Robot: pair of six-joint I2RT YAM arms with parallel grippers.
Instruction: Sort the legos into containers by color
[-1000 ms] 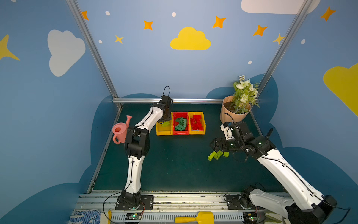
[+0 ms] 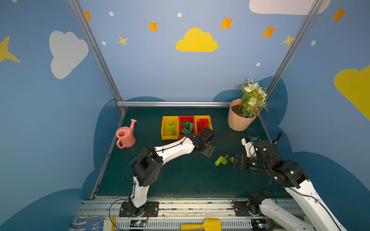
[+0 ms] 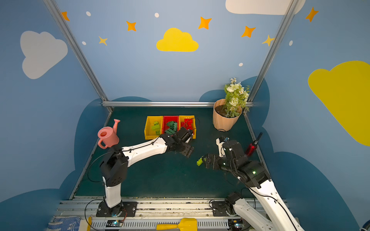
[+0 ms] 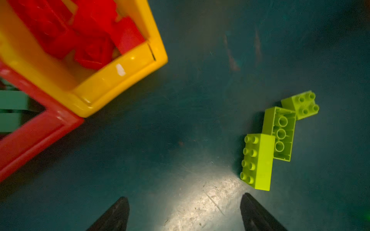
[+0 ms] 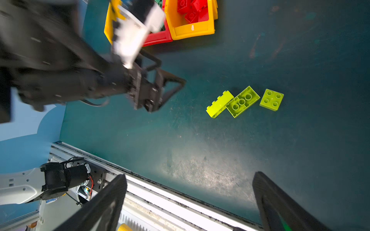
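Three lime-green bricks lie on the dark mat: a long brick on its side point(image 4: 262, 161), an upturned long brick point(image 5: 242, 101) touching it, and a small square brick point(image 5: 272, 99). Left of them stands a row of bins. The left yellow bin point(image 2: 163, 132) has lime bricks, the red bin point(image 2: 182, 119) dark green ones, the right yellow bin point(image 4: 115, 79) red ones. My left gripper is open and empty over the mat, between bins and bricks. My right gripper is open and empty, close to the bricks; in the top right view it hides part of them.
A pink watering can point(image 2: 125, 136) stands at the left edge and a flower pot point(image 2: 240, 117) at the back right. A red-handled tool point(image 3: 251, 148) is near the right wall. The front of the mat is clear.
My left arm has swung right and forward, from above the left yellow bin to near the lime bricks. My right gripper has come nearer the front and slightly right. The bricks have stayed put.
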